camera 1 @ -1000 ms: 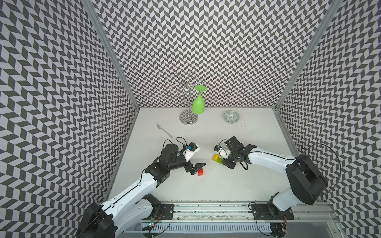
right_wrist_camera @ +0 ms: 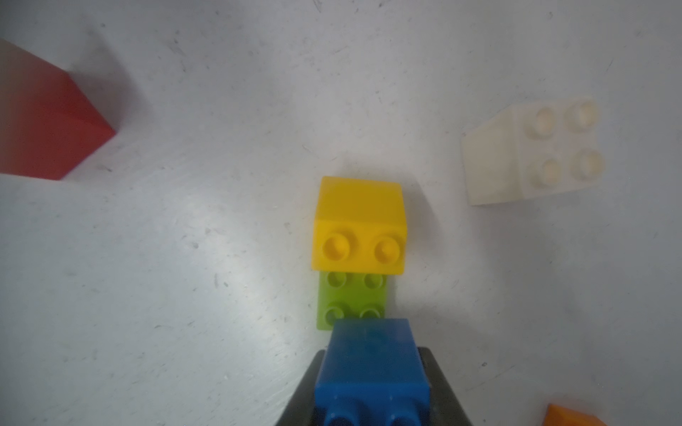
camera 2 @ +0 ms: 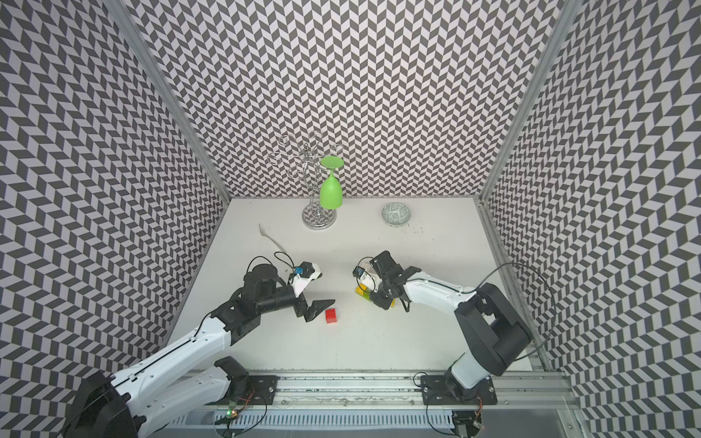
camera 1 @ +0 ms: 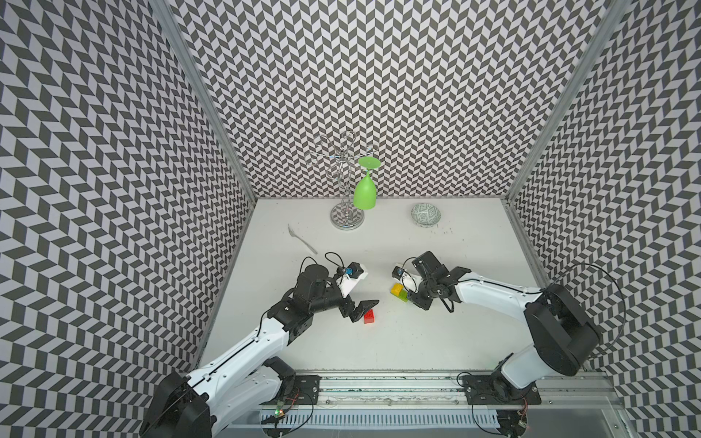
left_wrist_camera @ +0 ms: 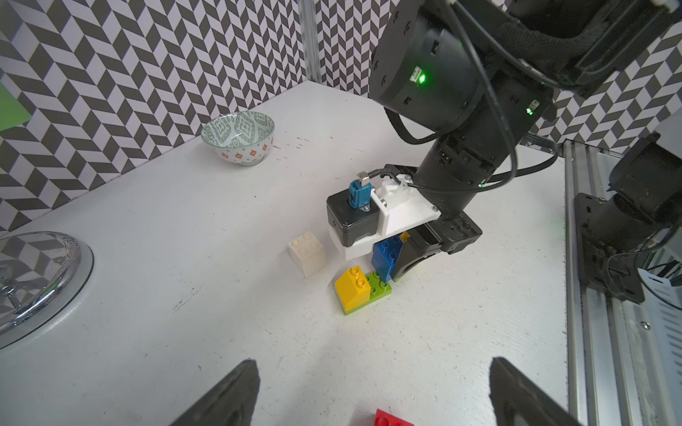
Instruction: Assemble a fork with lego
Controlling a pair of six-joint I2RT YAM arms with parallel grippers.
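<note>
A yellow slope brick (right_wrist_camera: 358, 213) sits on one end of a green brick (right_wrist_camera: 351, 294). My right gripper is shut on a blue brick (right_wrist_camera: 373, 355), holding it at the green piece's other end; whether they touch I cannot tell. A white brick stands apart nearby, and in the right wrist view an orange piece (right_wrist_camera: 568, 415) shows at the lower edge. My left gripper stands open above and beside a red brick (camera 1: 368, 317), nothing between its fingers.
A patterned bowl (camera 1: 425, 214) stands at the back right. A metal stand (camera 1: 346, 217) with a hanging green goblet (camera 1: 365, 192) is at the back centre, and a fork (camera 1: 303, 239) lies on the left. The table's front middle is mostly clear.
My right gripper has shifted very slightly; the left arm and the loose objects look unchanged.
</note>
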